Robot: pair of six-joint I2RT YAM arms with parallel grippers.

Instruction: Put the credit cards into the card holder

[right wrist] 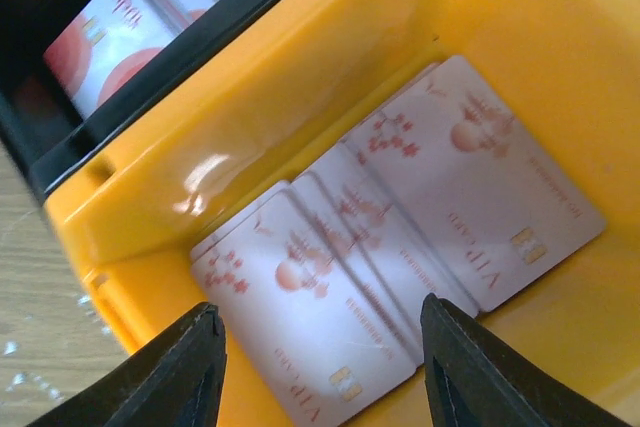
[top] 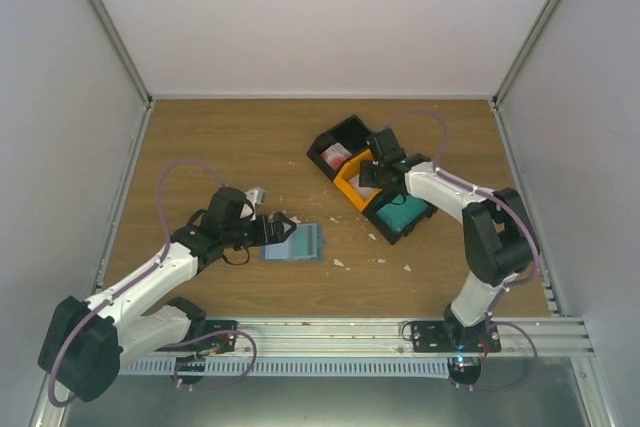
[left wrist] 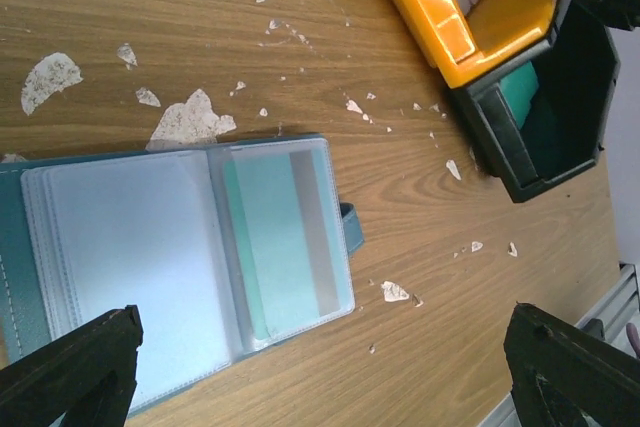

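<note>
The card holder (left wrist: 290, 227) lies spread flat on the table, blue-teal with clear pockets. Over it, my left gripper (top: 280, 229) stands open, its fingers (left wrist: 85, 372) wide apart with nothing between them. Pale pink and white cards (right wrist: 310, 312) lie in overlapping stacks on the floor of the yellow bin (right wrist: 190, 167). My right gripper reaches down at that bin, open, with its two fingertips apart above the left stack. No card is held; whether a finger touches the cards I cannot tell.
Black bins flank the yellow one: the far bin (top: 350, 134) holds similar pink-white cards (top: 336, 155), the near bin (top: 385, 224) green ones (top: 402, 212). Pale chips (left wrist: 190, 119) mark the wood. The table's left rear is clear.
</note>
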